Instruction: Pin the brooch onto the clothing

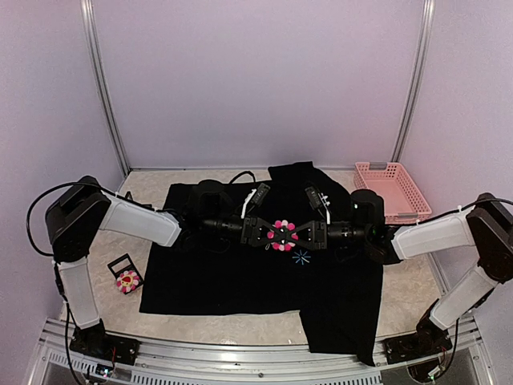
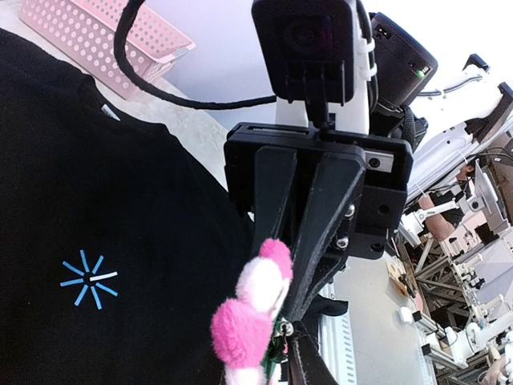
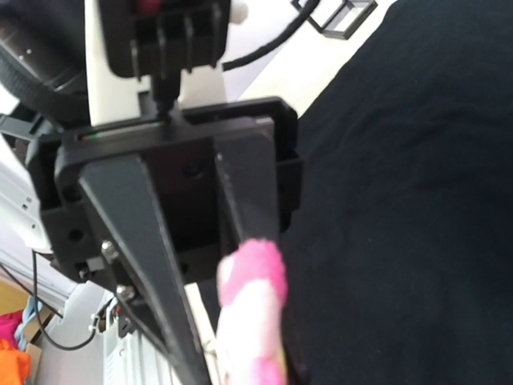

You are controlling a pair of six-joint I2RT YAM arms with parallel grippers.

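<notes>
Between the two grippers, above the black shirt, hangs a pink-and-white flower brooch. From the right, my right gripper is shut on the brooch's edge. My left gripper reaches in from the opposite side, its tips at the brooch. In the left wrist view the plush petals cover part of those fingers, so their gap is hidden; the brooch's green back and some metal show beside them. Blue strokes forming a star mark lie on the shirt, in front and to the right of the brooch.
A pink basket stands at the back right. At the left, a small black frame lies with a second flower brooch at its near end. The front part of the shirt lies flat and clear.
</notes>
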